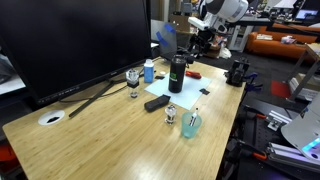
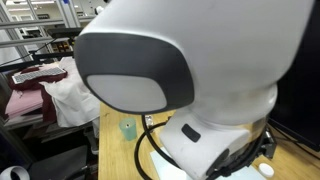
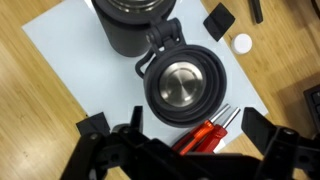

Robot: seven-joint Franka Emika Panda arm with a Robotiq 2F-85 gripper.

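Observation:
A black flask (image 1: pixel 177 73) stands upright on a white sheet on the table. In the wrist view its dark body (image 3: pixel 137 12) is at the top, and the hinged lid (image 3: pixel 180 85) with a round metal centre hangs open to the side. My gripper has its dark fingers spread wide at the bottom of that view, with the lid beyond them and nothing seen clasped. From the first exterior view, the gripper (image 1: pixel 202 42) hangs above and behind the flask. The white arm (image 2: pixel 190 60) hides most of the second exterior view.
Red-handled tools (image 3: pixel 204 135) lie beneath the gripper, near the lid. A teal cup (image 1: pixel 191 124), a small glass (image 1: pixel 171 115), a blue-white container (image 1: pixel 149 72) and a black block (image 1: pixel 157 103) stand around the sheet. A large monitor (image 1: pixel 75 45) lines the back. The table's left is clear.

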